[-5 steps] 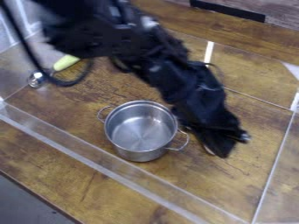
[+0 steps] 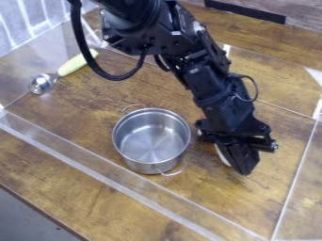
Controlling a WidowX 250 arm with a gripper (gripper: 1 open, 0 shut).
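My gripper (image 2: 239, 152) hangs at the right of the steel pot, low over the wooden table. A pale object (image 2: 224, 156) is mostly hidden under it; I cannot tell whether the fingers hold it. The steel pot (image 2: 151, 141), with two side handles, stands at the centre-left of the camera view.
A steel scoop with a pale yellow-green handle lies at the upper left. Clear acrylic edges border the wooden table (image 2: 101, 207). Bare wood lies in front of the pot and at the upper right.
Since about a second ago my gripper has moved slightly to the right in the view.
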